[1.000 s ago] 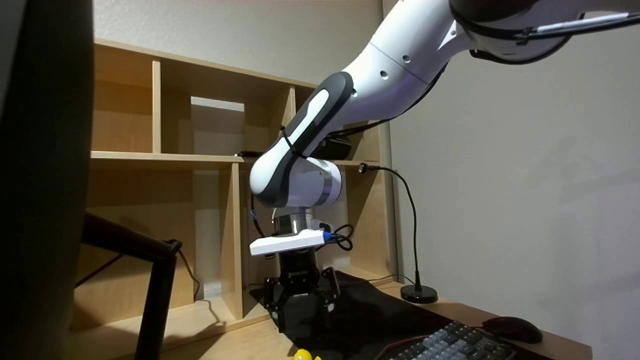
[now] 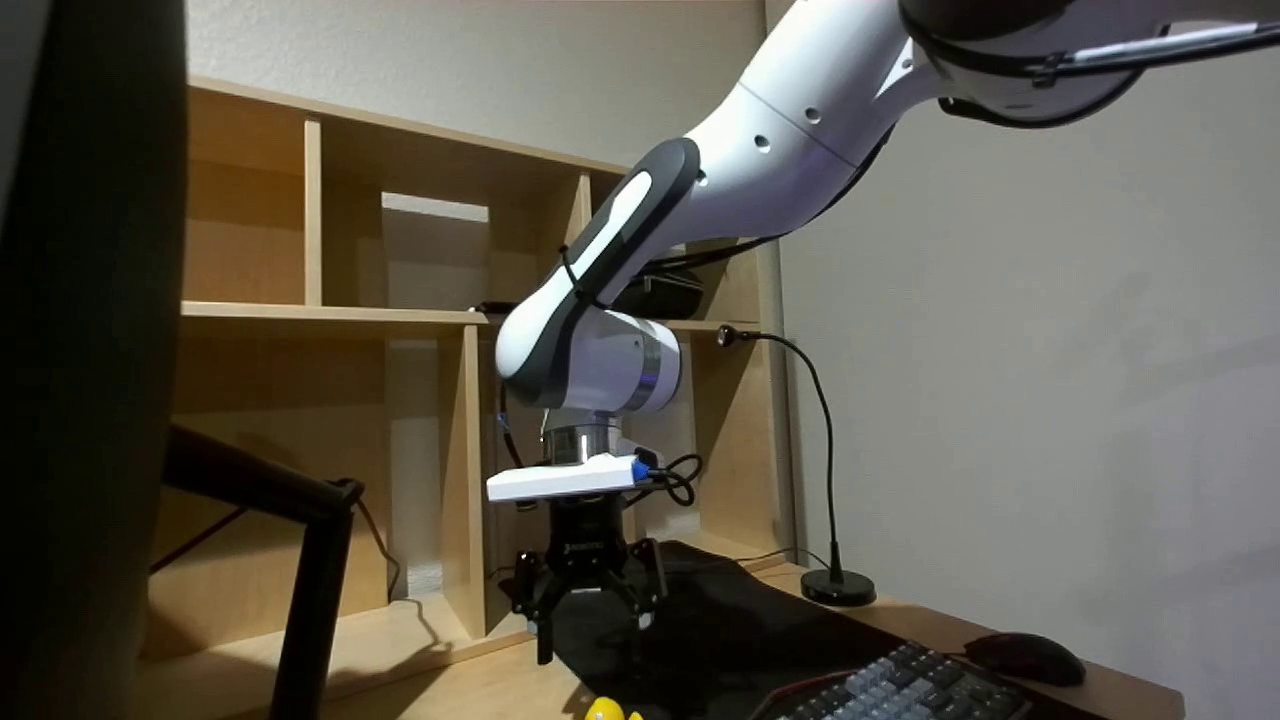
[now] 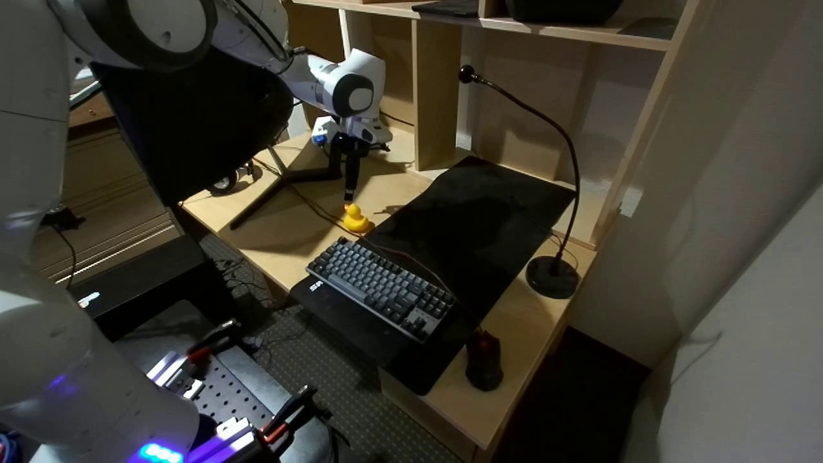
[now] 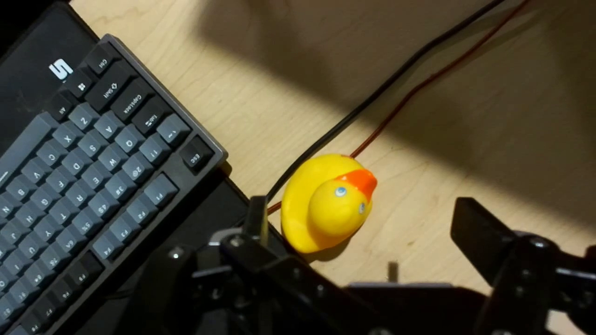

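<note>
A yellow rubber duck (image 4: 329, 204) with an orange bill sits upright on the wooden desk, beside the keyboard's corner. It shows in exterior view 2 as a small yellow duck (image 3: 355, 220), while only its top (image 2: 606, 709) appears at the bottom edge of exterior view 1. My gripper is open above the desk, its two fingers wide apart. In the wrist view the duck lies nearer the left finger (image 4: 257, 218), with bare wood toward the right finger. Nothing is held.
A keyboard (image 4: 84, 184) lies close to the duck on a black desk mat (image 3: 478, 224). Black and red cables (image 4: 385, 89) run past the duck. A mouse (image 3: 483, 360) and a gooseneck lamp (image 3: 552, 276) stand farther off; a monitor (image 3: 197, 123) rises behind the desk's left side.
In exterior view 1, my gripper has shifted slightly to the left and tilted a little less. The duck stays where it was.
</note>
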